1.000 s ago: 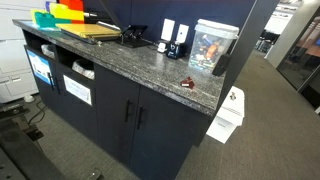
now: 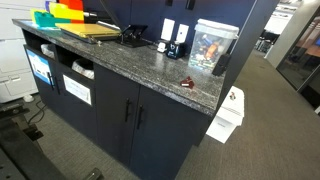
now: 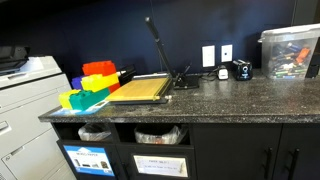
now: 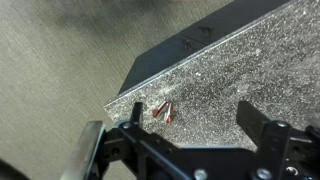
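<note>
My gripper stands open in the wrist view, its two dark fingers (image 4: 92, 140) wide apart with nothing held between them. Beyond the fingertips, two small red-and-whitish pieces (image 4: 162, 111) lie close together on the speckled dark countertop (image 4: 215, 85), near its end. The same small red pieces (image 2: 188, 82) show near the counter's front right part in exterior view 1. They are too small to identify.
A clear tub (image 2: 211, 47) of colourful items stands at the counter's back right. Stacked bright bins (image 3: 92, 88), a yellow-brown board (image 3: 140, 90) and small black devices (image 3: 242, 70) sit along it. Open floor (image 4: 50, 60) lies past the edge.
</note>
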